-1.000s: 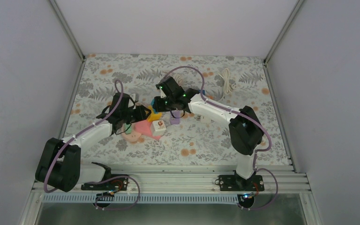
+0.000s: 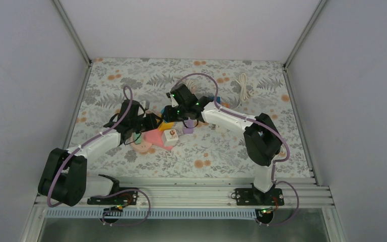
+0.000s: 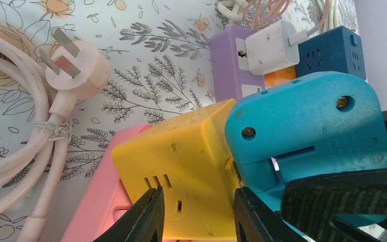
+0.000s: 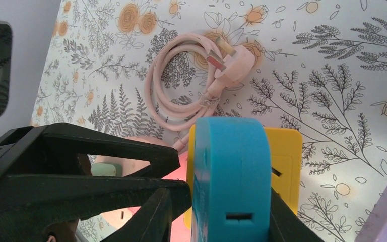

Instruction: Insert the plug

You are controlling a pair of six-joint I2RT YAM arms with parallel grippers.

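A blue socket block point(image 3: 302, 126) is at my right gripper, between its fingers, directly over a yellow socket block point(image 3: 166, 161) lying on a pink one; whether the fingers grip it is unclear. My left gripper is beside the yellow block, its two fingertips apart in front of that block's socket face. A pink cable with a three-pin plug lies coiled on the table, also seen at the left of the left wrist view.
A purple power strip point(image 3: 232, 65) with a white adapter point(image 3: 269, 48) plugged in and a dark blue block point(image 3: 332, 53) lie to the right. A white block point(image 2: 170, 137) sits in front. The patterned table has free room at the back and right.
My right gripper has shifted very slightly down toward the table's front in the top view. The left arm has not visibly moved.
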